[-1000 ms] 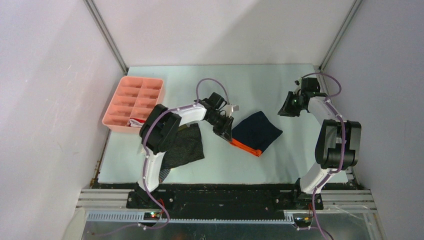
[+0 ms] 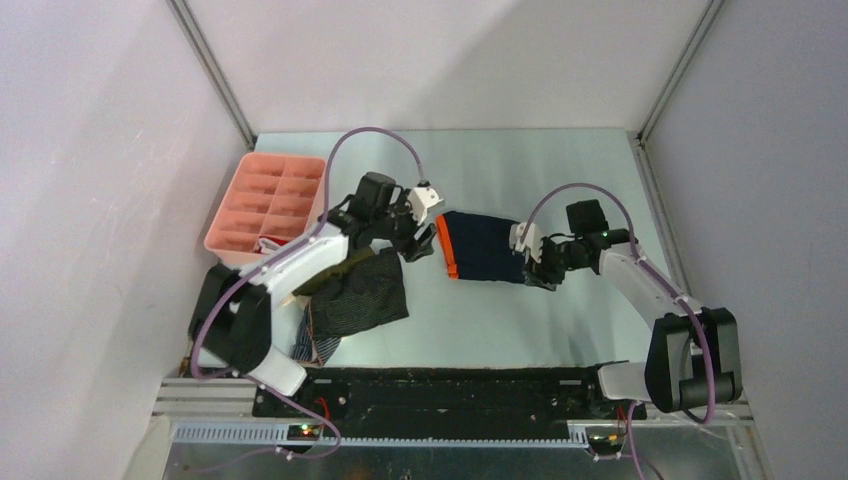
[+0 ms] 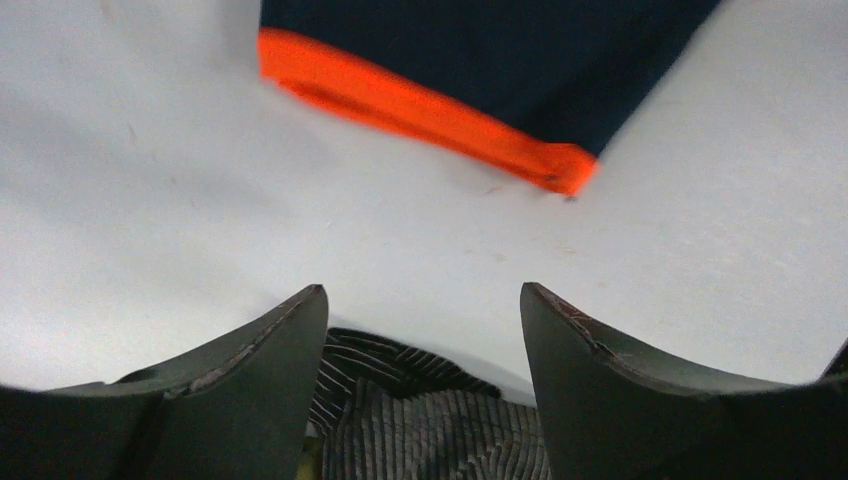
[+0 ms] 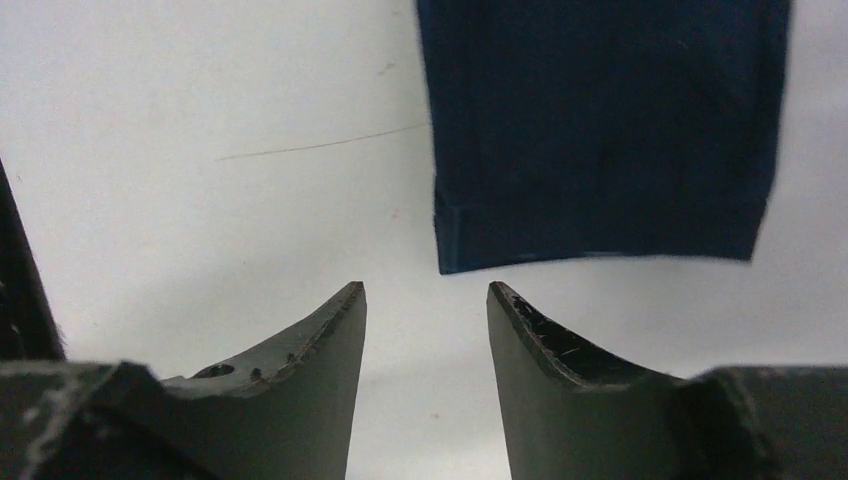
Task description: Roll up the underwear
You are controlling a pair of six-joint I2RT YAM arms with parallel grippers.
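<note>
A dark navy pair of underwear (image 2: 485,247) lies flat on the table, folded to a rough rectangle. Its orange waistband (image 2: 446,248) faces left in the top view. Just left of the band, apart from it, is my left gripper (image 2: 418,252), open and empty; in the left wrist view the band (image 3: 420,108) lies beyond the fingertips (image 3: 316,310). Over on the right, my right gripper (image 2: 543,275) is near the plain end of the cloth. The right wrist view has its fingers (image 4: 340,330) wide apart, with the navy edge (image 4: 600,235) in front and nothing between them.
A pink divided box (image 2: 265,205) stands at the back left, with a red and white item in one compartment. Dark striped clothes (image 2: 360,295) are heaped at the front left, below my left arm. The table is bare behind and in front of the underwear.
The underwear has turned so its orange band faces left. My left gripper has drawn off the band to the left, and my right arm has come forward and left to the cloth's right end.
</note>
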